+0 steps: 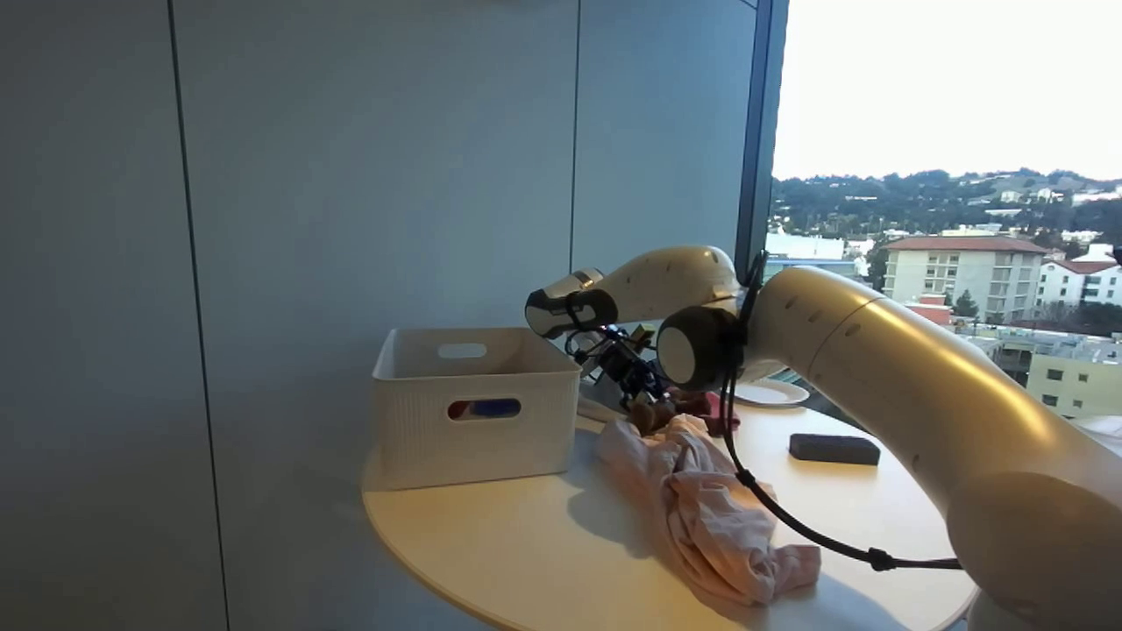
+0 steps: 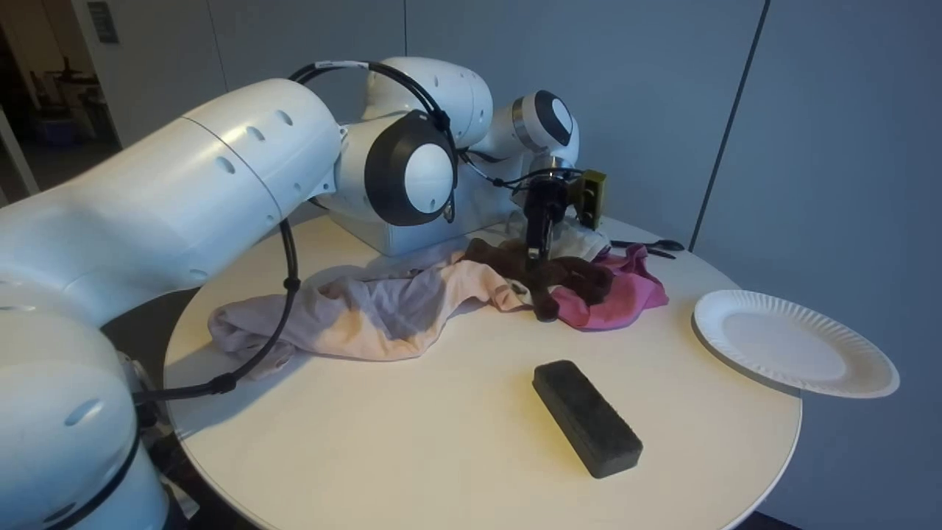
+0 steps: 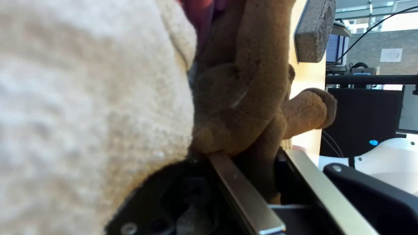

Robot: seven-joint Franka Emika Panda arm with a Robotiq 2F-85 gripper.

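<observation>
A brown plush toy [image 2: 583, 278] lies on the heaped cloths, one limb hanging over the pale pink cloth [image 2: 388, 309]. Beneath its other side is a bright pink cloth [image 2: 622, 300]. My gripper [image 2: 536, 256] points down into the toy's middle. In the wrist view, brown plush [image 3: 250, 98] fills the space between the two metal-edged fingers [image 3: 247, 192], and the gripper is shut on it. The fingertips are partly buried in the fur. Pale, blurred fabric [image 3: 86, 101] covers the left of that view, very close to the lens.
A white bin [image 1: 473, 442] with side handle holes stands beside the cloths; something blue and red shows through one hole. A dark grey block [image 2: 587, 419], a white paper plate [image 2: 786, 340] and black utensils [image 2: 658, 244] are also on the table. Its front area is clear.
</observation>
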